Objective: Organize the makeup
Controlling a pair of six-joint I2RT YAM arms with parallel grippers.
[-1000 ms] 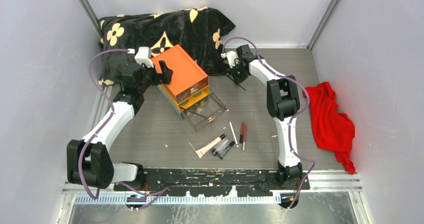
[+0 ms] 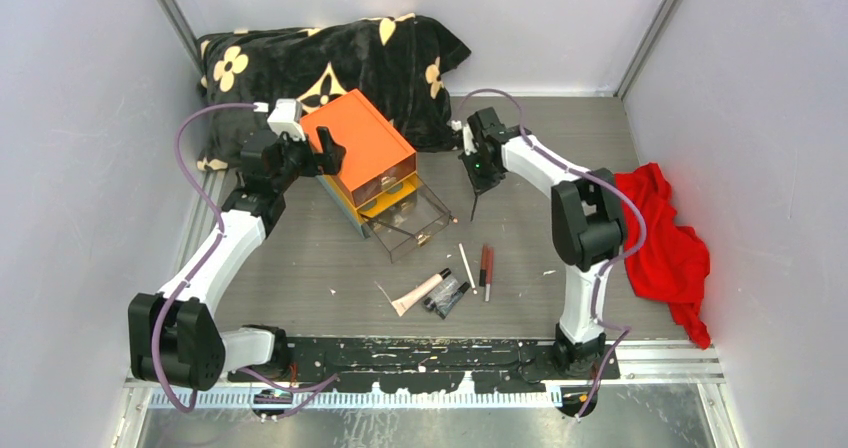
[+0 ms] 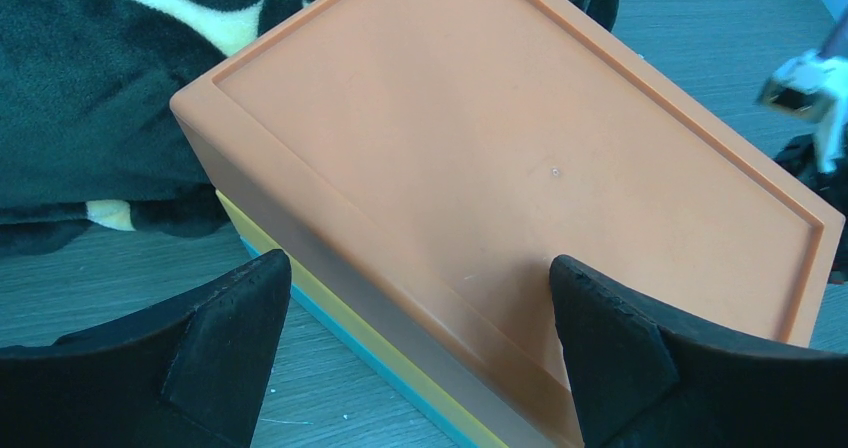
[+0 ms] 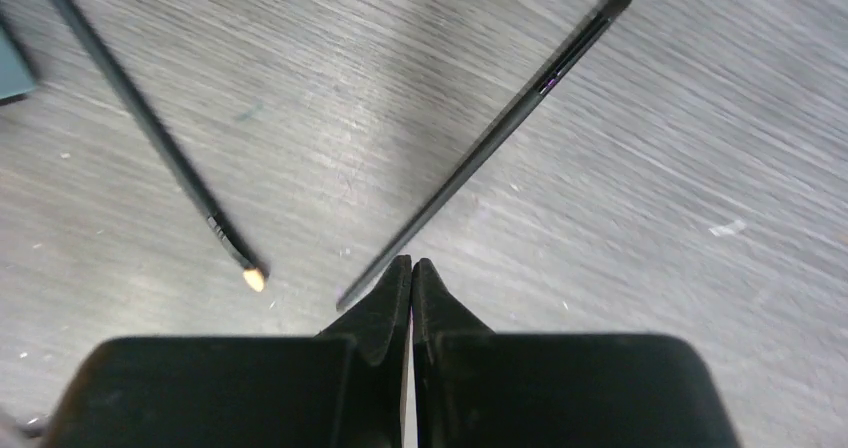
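The orange-topped organizer (image 2: 360,143) has its clear lower drawer (image 2: 420,238) pulled out. My left gripper hovers at the organizer's top, fingers apart, nothing visible between them. My right gripper is shut over the table beside the drawer; whether something thin is between its tips is hidden. In the right wrist view a black brush (image 4: 470,168) lies diagonally by the fingertips, and another brush (image 4: 150,128) lies to the left. Cream tube (image 2: 420,292), dark tubes (image 2: 450,300), a white pencil (image 2: 466,268) and lip products (image 2: 486,268) lie at the front.
A black flowered blanket (image 2: 260,68) is heaped behind the organizer. A red cloth (image 2: 655,238) lies along the right side. Bare table (image 2: 540,298) shows at the front right.
My right arm has moved toward the front and right, and a dark brush by it appears shifted toward the front. The left arm is nearly still.
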